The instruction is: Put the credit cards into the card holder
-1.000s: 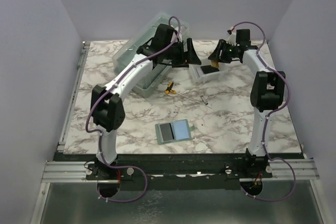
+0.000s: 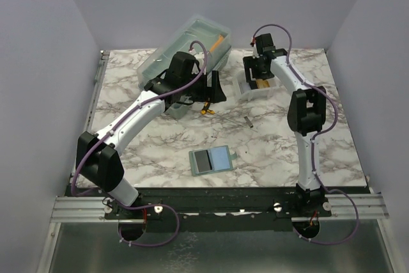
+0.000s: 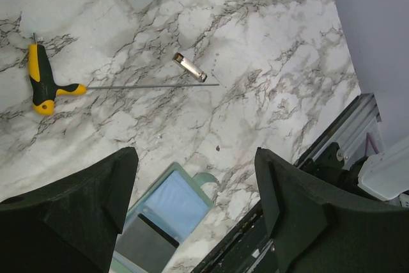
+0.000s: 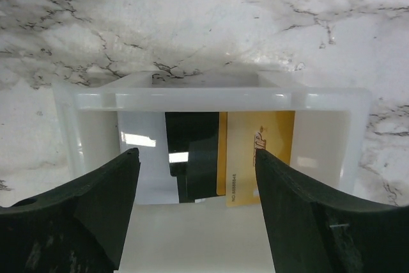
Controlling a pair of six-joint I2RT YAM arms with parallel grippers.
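In the right wrist view, a gold card [image 4: 271,139] with another gold edge beside it lies flat in the white tray [image 4: 192,100]. Black cards [image 4: 195,135] and a pale silver card [image 4: 144,158] lie to its left, partly overlapping. My right gripper is open above these cards, holding nothing. Far from it, near the table's front, the green card holder [image 2: 194,163] lies unfolded, a dark grey panel at left and a light blue one at right. My left gripper hangs open and empty over the table, in the left wrist view.
A large grey-green bin [image 2: 150,66] stands at the back left. A yellow-black T-handle driver [image 3: 43,81] and a small metal piece [image 3: 190,67] lie between tray and card holder. Bare marble surrounds the card holder.
Gold cards held by the right gripper a second ago now lie in the tray. That gripper came left over the cards. The left arm shifted left.
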